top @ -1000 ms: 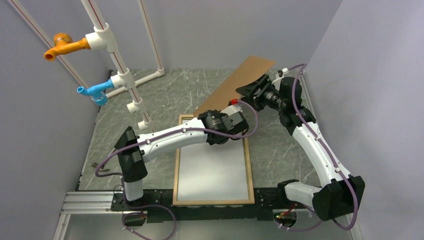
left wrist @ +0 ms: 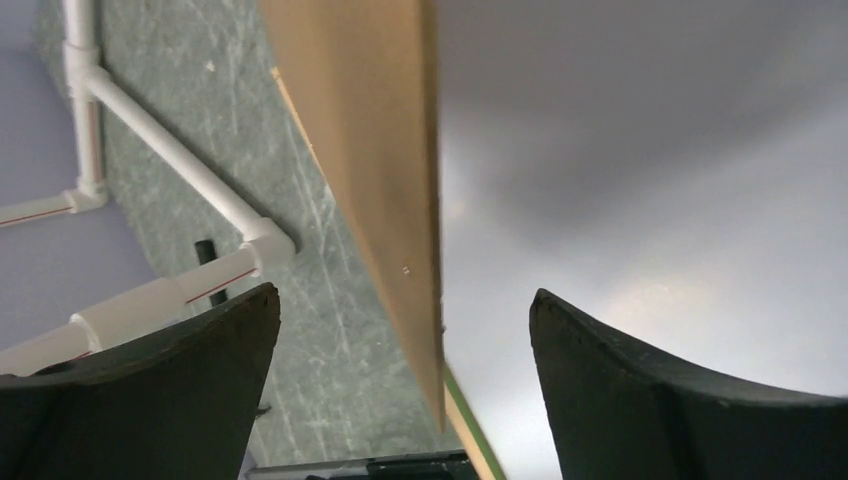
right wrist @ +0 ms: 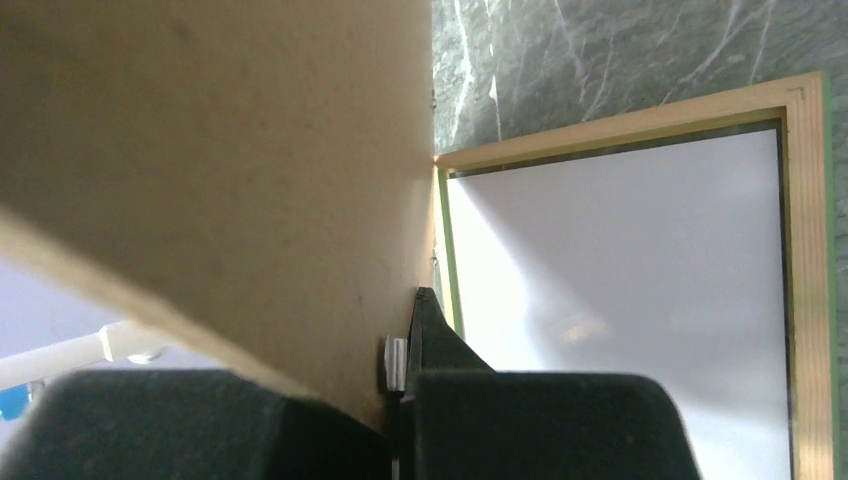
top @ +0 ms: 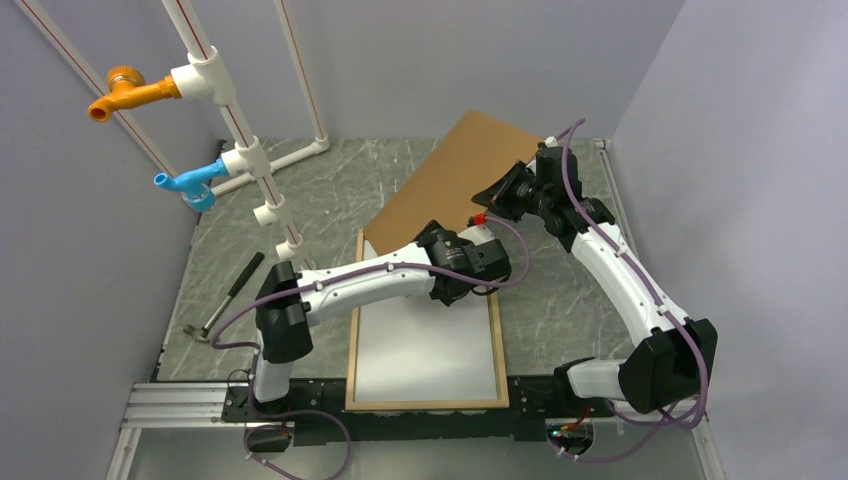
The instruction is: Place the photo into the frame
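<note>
The thin brown board [top: 450,175] leans tilted over the back of the wooden frame [top: 352,350]; whether it is a photo's back I cannot tell. My right gripper is shut on one edge of the board, at its right side in the top view. In the left wrist view, my left gripper is open, with the board seen nearly edge-on between its spread fingers, not clamped. A plain white panel [right wrist: 620,260] fills the frame, which lies flat near the table's front. The left arm hides part of the board's lower edge in the top view.
A white pipe stand with an orange tap [top: 135,92] and a blue tap [top: 192,184] rises at the left. A hammer [top: 228,297] lies on the grey marble table [top: 560,310]. The table right of the frame is clear.
The board has shifted left and toward the front, over the frame's back end. The right arm has moved left; the left arm has shifted slightly right and frontward.
</note>
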